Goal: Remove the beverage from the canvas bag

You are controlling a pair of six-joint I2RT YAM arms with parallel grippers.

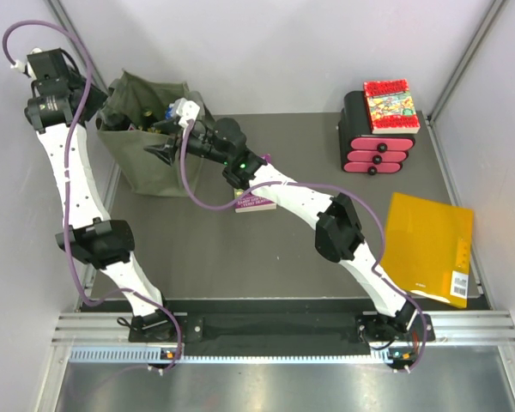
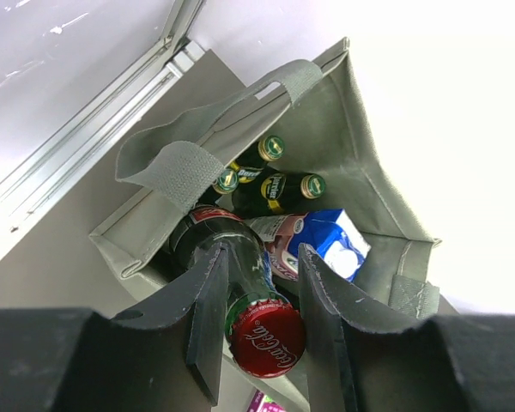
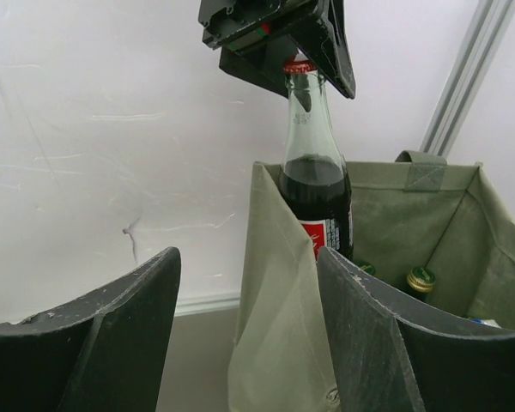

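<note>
A khaki canvas bag (image 1: 154,167) stands at the back left, holding green-capped bottles (image 2: 283,193) and a blue carton (image 2: 326,240). My left gripper is above it, its fingers around the red-capped neck of a Coca-Cola bottle (image 3: 313,184); the right wrist view shows that bottle raised partly above the bag's rim. Whether the fingers grip it tightly is unclear. My right gripper stands open beside the bag, facing its side and the bottle, with nothing between its fingers.
A pink book (image 1: 256,204) lies in the middle under the right arm. A black-and-pink drawer box (image 1: 376,156) with a book on top stands at the back right; a yellow folder (image 1: 425,249) lies at the front right. The front middle of the table is clear.
</note>
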